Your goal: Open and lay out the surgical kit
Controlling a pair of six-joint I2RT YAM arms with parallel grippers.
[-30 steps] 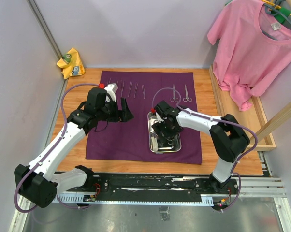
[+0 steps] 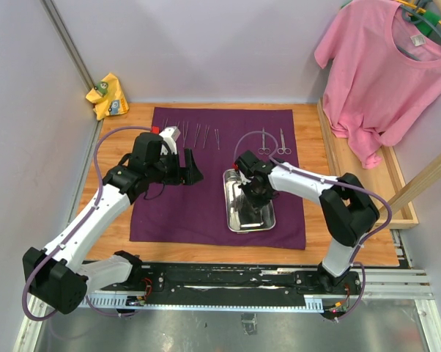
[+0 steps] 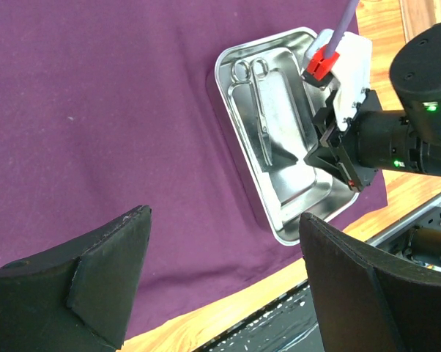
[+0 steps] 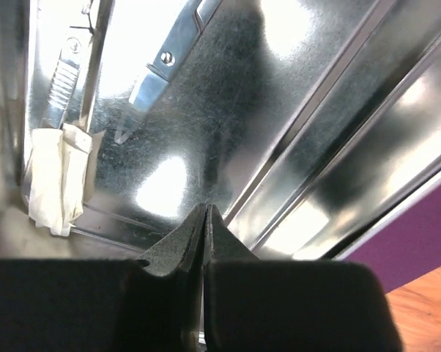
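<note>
Inside the steel tray [image 3: 294, 220], the scissors [image 3: 258, 110] lie flat, their rings toward the far rim in the left wrist view. In the right wrist view, only the scissors' blades and pivot [image 4: 164, 64] show, tips pointing down-left and clear of the fingers. My right gripper is low in the tray, shut with nothing between its fingertips. To its left lie a pale paper-like packet [image 4: 59, 180] and a ridged metal tool [image 4: 62, 82]. My left gripper stands open and empty over the cloth, left of the tray.
On the purple cloth [image 2: 180, 213], several slim instruments [image 2: 198, 135] lie in a row along the back. Two scissors [image 2: 283, 143] are at its back right. The cloth left of the tray is bare. A yellow bag [image 2: 108, 97] and a pink shirt [image 2: 389, 66] are beyond the cloth.
My right gripper went from open to shut. Its fingers missed the scissors in the steel tray and closed on nothing. The scissors lie differently in the tray: their rings are now toward the far end. The left arm stays still.
</note>
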